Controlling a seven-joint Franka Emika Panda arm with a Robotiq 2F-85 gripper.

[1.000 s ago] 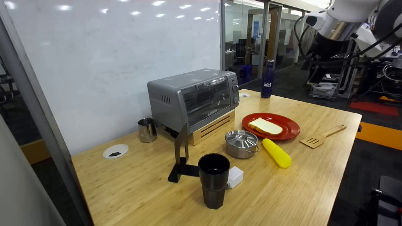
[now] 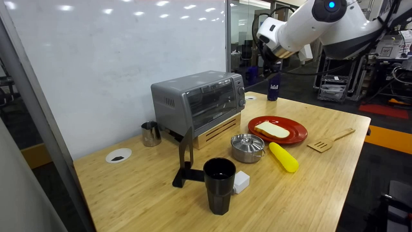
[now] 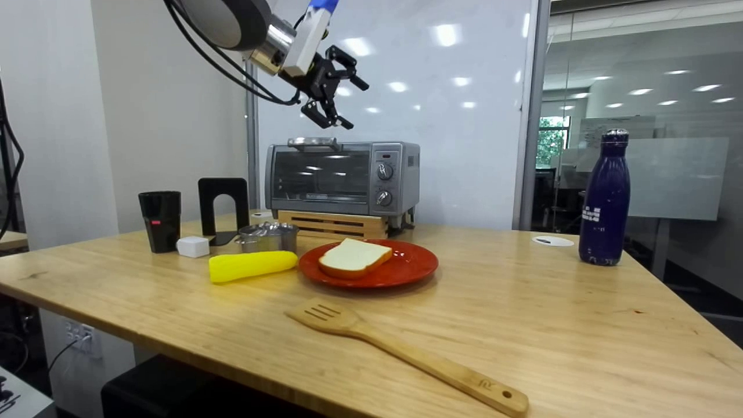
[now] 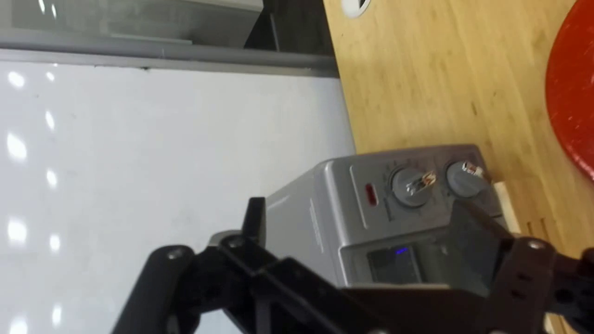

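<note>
My gripper [image 3: 353, 104] hangs in the air above the table, tilted toward the toaster oven, its fingers spread with nothing between them. In the wrist view its two fingers [image 4: 255, 220] stand wide apart, in front of the oven's right end. The grey toaster oven [image 2: 197, 100] rests on a slatted wooden stand [image 3: 332, 223] against the whiteboard, its glass door closed. Two control knobs [image 4: 412, 186] show on its front panel. Below and in front, a red plate [image 3: 411, 269] carries a slice of bread [image 3: 353, 258].
A lidded steel pot [image 2: 247, 148], a yellow object [image 2: 284, 157], a black cup [image 2: 219, 185], a black bookend-like stand [image 2: 186, 158] and a white block [image 2: 241, 182] stand left of the plate. A wooden spatula [image 3: 411, 348] lies in front; a blue bottle [image 3: 604, 202] stands far right.
The arm has swung left in exterior view 1, from beyond the table's right side toward the oven, and the gripper now overlaps the blue bottle's top. The table objects have not moved.
</note>
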